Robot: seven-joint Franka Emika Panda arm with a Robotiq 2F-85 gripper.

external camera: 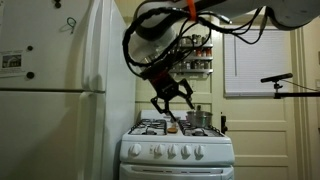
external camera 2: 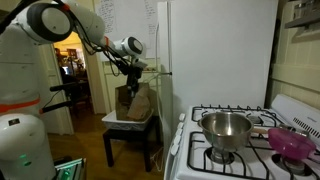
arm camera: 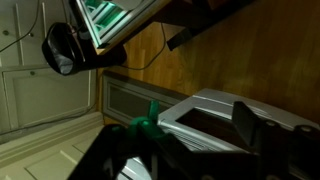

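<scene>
My gripper (external camera: 179,107) hangs in the air in front of the white stove (external camera: 150,153), pointing down, at about burner height in exterior view 1. Its dark fingers are spread apart, and nothing shows between them. In exterior view 2 the gripper (external camera 2: 132,84) is at the left, well away from the stove top. The dark fingers (arm camera: 250,122) reach into the bottom of the wrist view, over the floor. A green patch (arm camera: 149,128) shows there beside the gripper; what it is, I cannot tell.
A silver pot (external camera 2: 227,131) and a pink pot (external camera 2: 291,140) stand on the burners. The white fridge (external camera: 50,60) borders the arm on the left. A low seat (external camera 2: 128,120) bears a brown bag-like thing (external camera 2: 139,101). Open wooden floor (arm camera: 225,60) shows below the gripper.
</scene>
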